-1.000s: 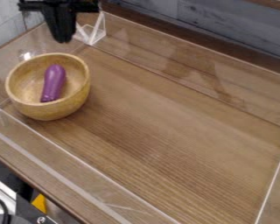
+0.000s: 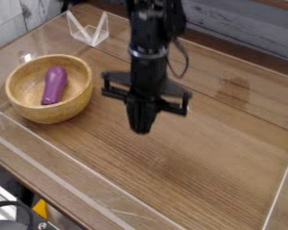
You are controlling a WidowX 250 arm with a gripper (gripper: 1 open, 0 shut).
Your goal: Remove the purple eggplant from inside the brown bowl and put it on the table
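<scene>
The purple eggplant point(image 2: 55, 85) lies inside the brown bowl point(image 2: 78, 105), upright along the view, at the left of the table. My black gripper point(image 2: 143, 123) hangs over the middle of the table, to the right of the bowl and apart from it. Its fingers look dark and blurred, so how they stand is hard to make out. No object shows at the gripper.
A clear plastic corner piece point(image 2: 91, 30) stands at the back left, behind the bowl. Bare wooden table point(image 2: 212, 166) stretches across the front and right. At the lower left edge lie a black cable point(image 2: 17, 207) and a yellow item point(image 2: 40, 208).
From the back left, above and behind the bowl, my arm has swung right and forward to the middle of the table. Bowl and eggplant look unmoved.
</scene>
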